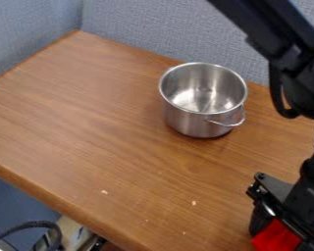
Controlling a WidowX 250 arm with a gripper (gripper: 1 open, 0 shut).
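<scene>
My black gripper (270, 214) is low at the bottom right corner, shut on a red object (277, 238) that is partly cut off by the frame's edge. The fingertips and the object's shape are mostly hidden by the gripper's dark body. A shiny steel pot (196, 103) with side handles stands upright on the wooden table toward the back, above and to the left of the gripper and apart from it.
The wooden table (81, 118) is clear on the left and in the middle, apart from small specks. Grey padded walls stand behind and to the left. Cables lie beyond the front left edge.
</scene>
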